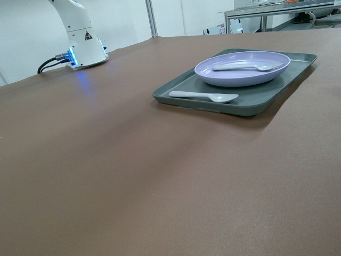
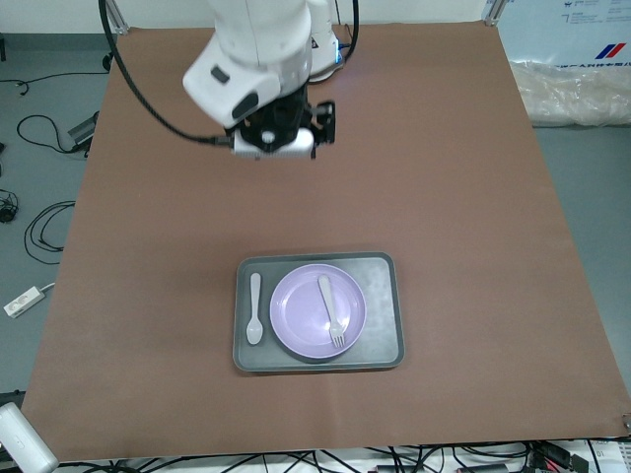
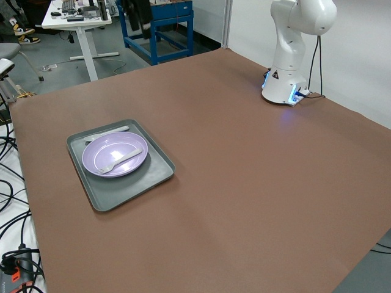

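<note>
A grey tray (image 2: 385, 325) holds a purple plate (image 2: 296, 315) with a white fork (image 2: 329, 311) lying on it, and a white spoon (image 2: 254, 306) on the tray's left side in the left view. All four also show in the top and right views. The black-and-white gripper (image 2: 286, 133) hangs over the far part of the table, well away from the tray; its fingers are too hidden to tell their state.
The brown table (image 2: 444, 217) is clear around the tray. Cables and a power strip (image 2: 28, 301) lie off the table. The robot base stands at the far edge.
</note>
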